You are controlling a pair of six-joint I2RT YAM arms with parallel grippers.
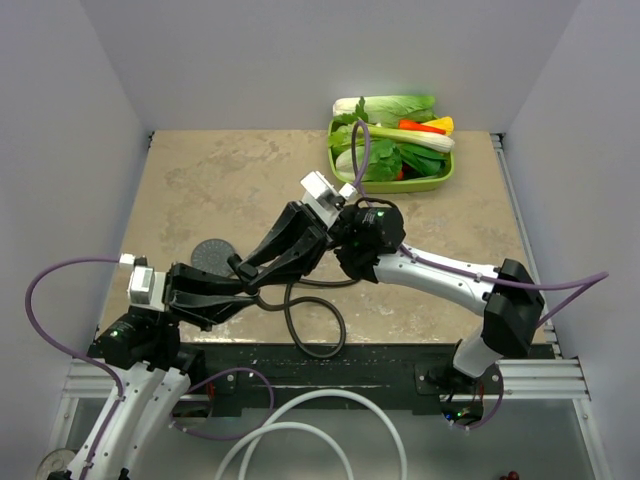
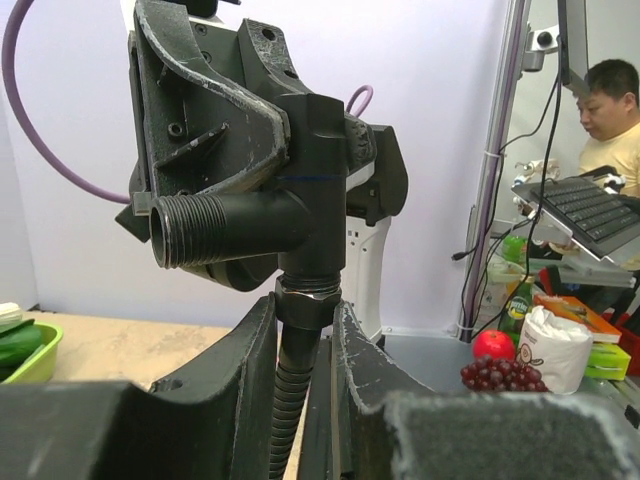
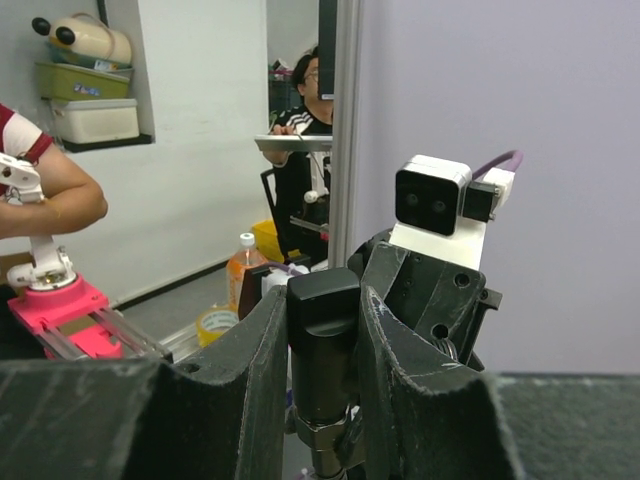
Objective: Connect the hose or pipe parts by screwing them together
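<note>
Both grippers meet above the table's left-centre in the top view. My left gripper is shut on the hose (image 2: 291, 400) at the nut just below a black threaded tee fitting (image 2: 232, 228), which is upright with its side outlet pointing left in the left wrist view. My right gripper is shut on the top of that black fitting (image 3: 320, 360), above the left gripper. Below them, the dark hose (image 1: 335, 325) lies looped on the tabletop.
A green basket of vegetables (image 1: 390, 185) stands at the back right. A dark round disc (image 1: 212, 254) lies left of centre. White tubing (image 1: 390, 430) loops below the table's front edge. The back left of the tabletop is clear.
</note>
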